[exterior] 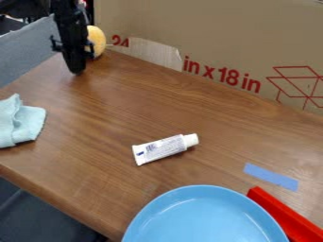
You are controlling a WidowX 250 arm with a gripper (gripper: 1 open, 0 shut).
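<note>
The black gripper (76, 60) hangs at the far left corner of the wooden table, its fingers pointing down near the tabletop and shut, with nothing visible between them. Just behind it and to the right is a round yellow object (96, 38), partly hidden by the gripper. A white tube (164, 147) lies in the middle right of the table. A folded pale cyan cloth (18, 123) is at the left edge.
A blue plate (202, 222) sits at the front right beside a red bar (288, 216) and a strip of blue tape (270, 177). A cardboard box (228, 47) stands along the back. The table's middle is largely clear.
</note>
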